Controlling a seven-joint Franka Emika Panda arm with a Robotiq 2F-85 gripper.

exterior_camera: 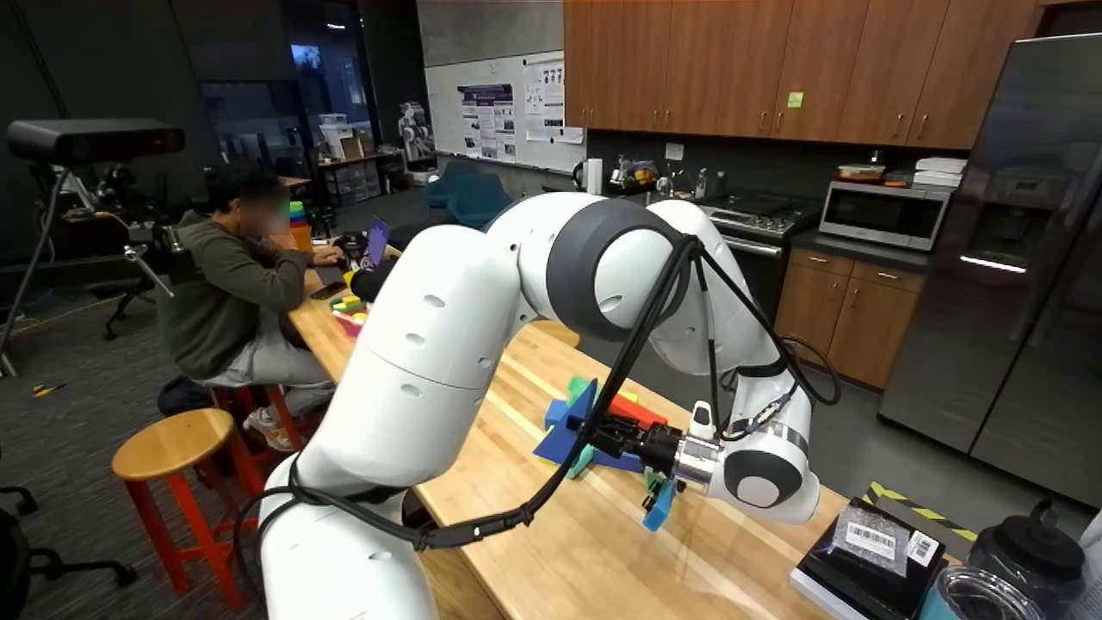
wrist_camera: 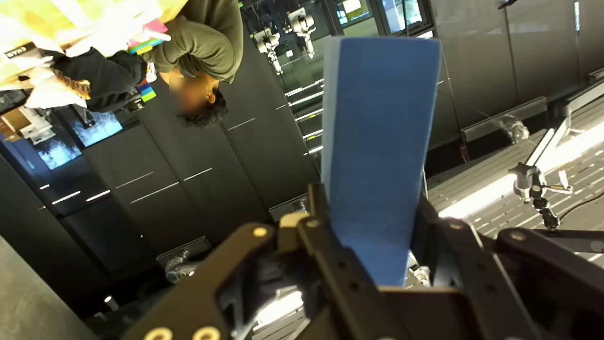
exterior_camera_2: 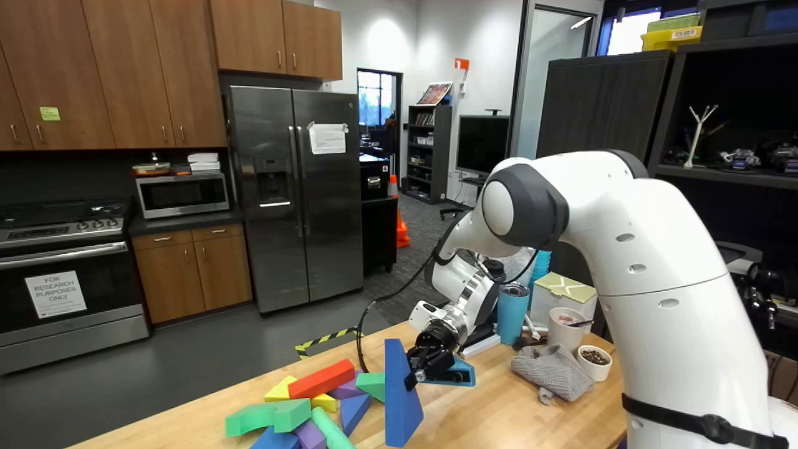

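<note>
My gripper (exterior_camera_2: 413, 373) is shut on a long blue block (exterior_camera_2: 401, 400), holding it up at the table's near side beside a pile of blocks. In the wrist view the block (wrist_camera: 385, 130) stands out between the fingers, with its wide face toward the camera. The same block (exterior_camera: 559, 436) looks tilted in exterior view 1 and partly covers the pile behind it. A red block (exterior_camera_2: 322, 379), a green arch-like block (exterior_camera_2: 258, 416), a green cylinder (exterior_camera_2: 331, 429) and a blue wedge (exterior_camera_2: 355, 410) are among the loose pieces.
On the table's other side lie a black box (exterior_camera: 873, 553), a grey cloth (exterior_camera_2: 553, 370), a blue tumbler (exterior_camera_2: 512, 314) and cups. Bare tabletop (exterior_camera: 620, 563) stretches between box and pile. A person (exterior_camera: 243, 274) sits at the far end.
</note>
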